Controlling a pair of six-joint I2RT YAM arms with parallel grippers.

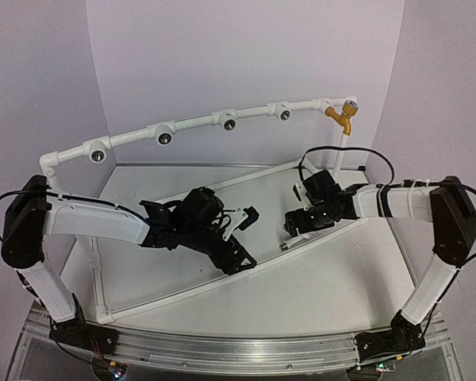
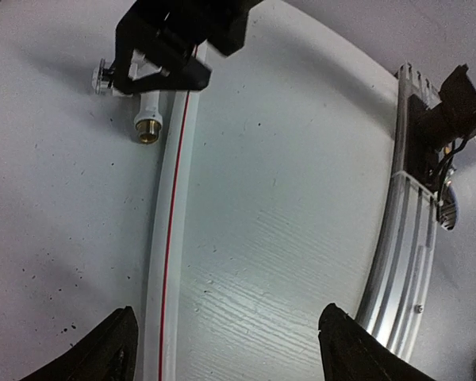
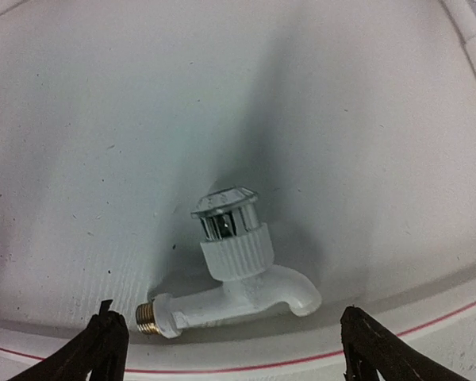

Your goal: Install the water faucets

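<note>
A white faucet [image 3: 246, 294] with a chrome-topped handle and brass thread lies on the board by the front white pipe. My right gripper is open over it, the faucet between and beyond its fingertips, not held. My left gripper hangs open left of the faucet, over the front pipe [image 2: 166, 246], nothing between its fingers. A yellow faucet [image 1: 341, 117] sits at the right end of the raised pipe rail [image 1: 194, 121]. Left of it, several sockets face forward with no faucets on them.
The white pipe frame [image 1: 159, 299] lies on the board round the faucet. The board's front strip is clear. An aluminium rail [image 1: 238, 345] runs along the near edge, and walls stand at back and sides.
</note>
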